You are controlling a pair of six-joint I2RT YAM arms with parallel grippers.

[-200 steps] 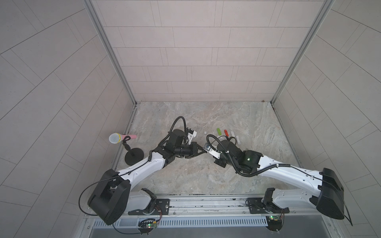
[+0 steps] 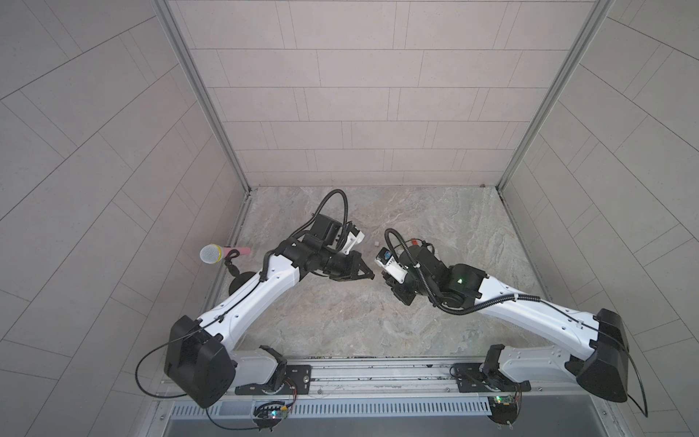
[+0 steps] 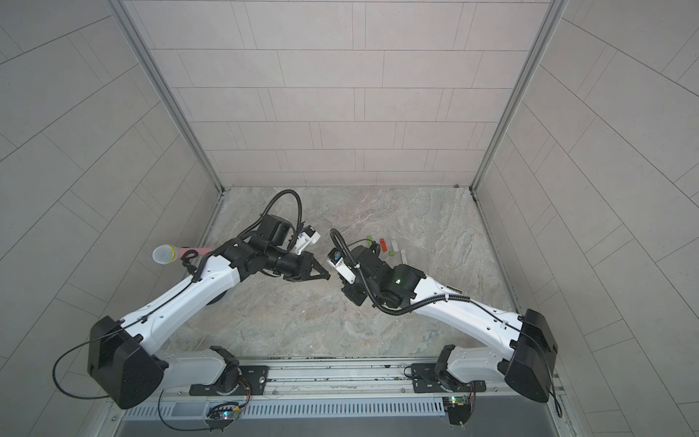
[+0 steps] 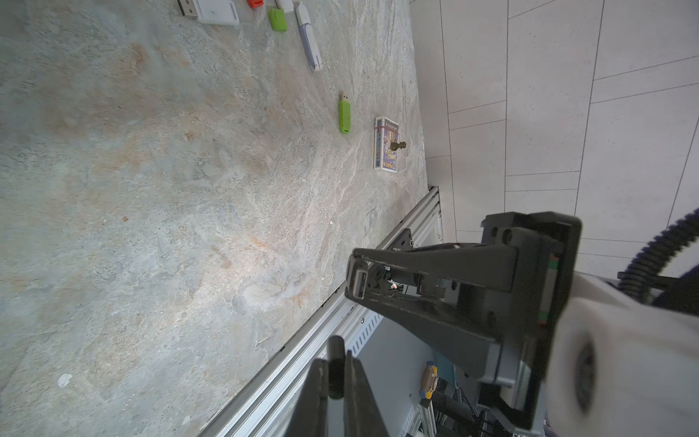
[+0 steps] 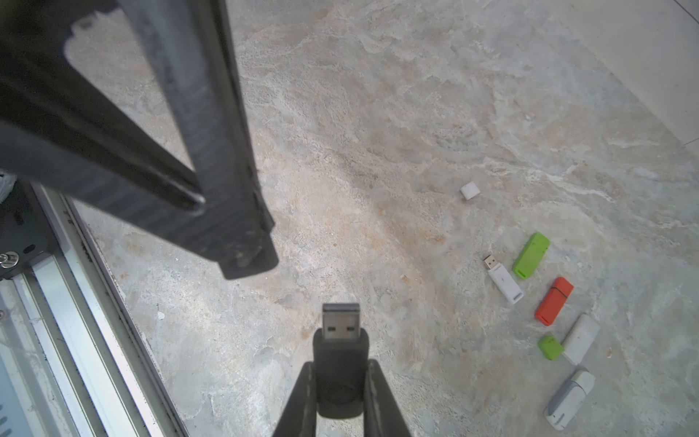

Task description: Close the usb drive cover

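Observation:
My right gripper is shut on a black USB drive (image 5: 340, 357), whose bare metal plug (image 5: 340, 321) points out past the fingertips. In the left wrist view, the right gripper shows the plug end-on as a small metal rectangle. Low in that view, my left gripper is shut on a small black piece, apparently the drive cover (image 4: 335, 357), rounded at its tip. From the right wrist view the left gripper hangs up and left of the plug. A gap shows between the two grippers (image 2: 373, 276) in the top left view.
Several loose drives and caps lie on the stone table, including a green drive (image 5: 531, 255), a red drive (image 5: 554, 300) and a white cap (image 5: 469, 191). A pink-handled microphone (image 3: 164, 254) stands far left. The table's front middle is clear.
The left arm has swung up and its gripper drawn slightly away from the right one, opening a small gap. The right arm has shifted and tilted a little.

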